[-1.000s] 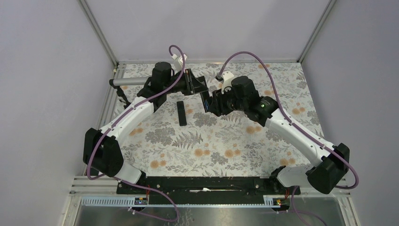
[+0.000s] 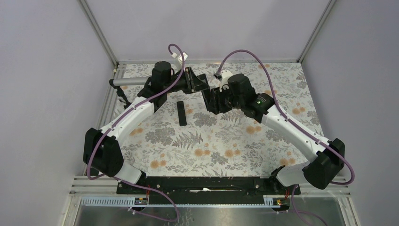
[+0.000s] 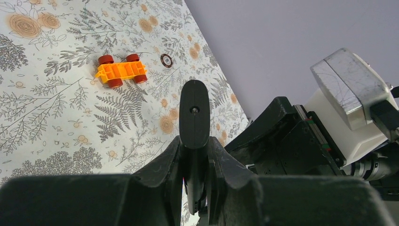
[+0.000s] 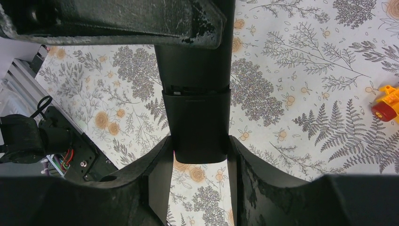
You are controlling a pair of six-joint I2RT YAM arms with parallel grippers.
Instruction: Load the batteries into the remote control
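The black remote control (image 3: pixel 194 113) hangs upright between my two grippers above the middle of the mat. My left gripper is shut on its body. My right gripper is shut on its lower end, where a black cover piece (image 4: pixel 196 122) meets the body with a narrow seam and small slot showing above it. In the top view both grippers meet at the remote, and its lower part is largely hidden by them. No batteries can be made out.
A dark bar (image 2: pixel 181 113) lies on the mat left of centre. A yellow toy car with red wheels (image 3: pixel 120 70) and a small ring (image 3: pixel 166 60) lie on the mat in the left wrist view. The front half is clear.
My right arm and gripper have shifted slightly toward the back of the table at the remote. My left arm has barely moved.
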